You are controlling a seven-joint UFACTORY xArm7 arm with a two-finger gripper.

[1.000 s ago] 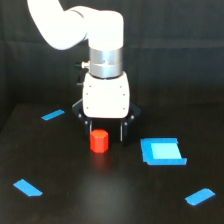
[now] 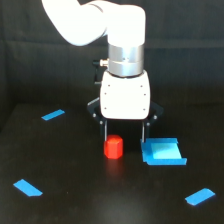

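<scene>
A red cylinder (image 2: pixel 113 147) stands on the dark table, just left of a light blue square outlined with blue tape (image 2: pixel 163 151). The white arm comes down from the top, and its gripper (image 2: pixel 125 131) hangs over and around the cylinder, the dark fingers apart on either side of it. Whether they touch the cylinder cannot be seen clearly.
Short blue tape strips lie on the dark table (image 2: pixel 90 195) at the left back, front left and front right. The front of the table is otherwise clear, with a dark wall behind.
The arm and gripper have moved right, and the red cylinder has shifted right with them, closer to the taped square.
</scene>
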